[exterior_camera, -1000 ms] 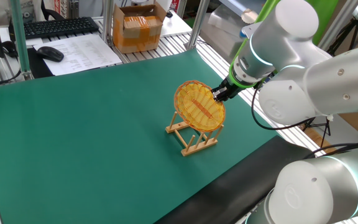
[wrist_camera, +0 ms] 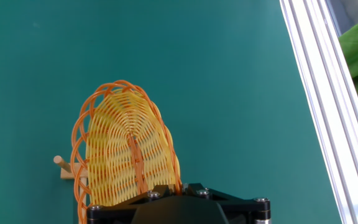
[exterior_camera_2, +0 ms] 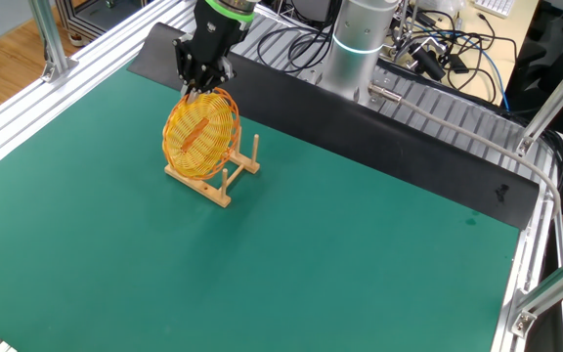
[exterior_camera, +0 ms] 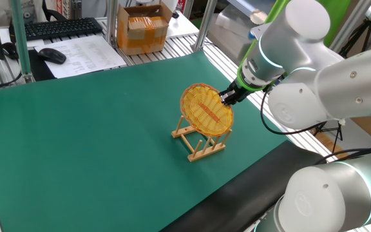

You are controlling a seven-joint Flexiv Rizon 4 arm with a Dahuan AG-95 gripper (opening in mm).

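A round, shallow yellow wicker basket (exterior_camera: pixel 206 111) with an orange rim and a central orange band stands on edge, tilted, at a wooden rack (exterior_camera: pixel 198 153) with upright pegs. In the second exterior view, the basket (exterior_camera_2: pixel 199 137) leans over the rack's bars (exterior_camera_2: pixel 203 190). My gripper (exterior_camera: pixel 224 98) is at the basket's upper edge. From the wrist, the gripper's (wrist_camera: pixel 178 188) fingers look closed about the orange rim, with the basket (wrist_camera: pixel 126 149) extending to the left. The lower edge's exact seat between the pegs is hidden.
Bare green mat (exterior_camera: pixel 76 142) surrounds the rack, widest to its left in the first exterior view. A black strip (exterior_camera_2: pixel 360 142) runs along the robot's side. A metal frame rail (wrist_camera: pixel 322 99) borders the mat. The cardboard box (exterior_camera: pixel 143 32) stands beyond it.
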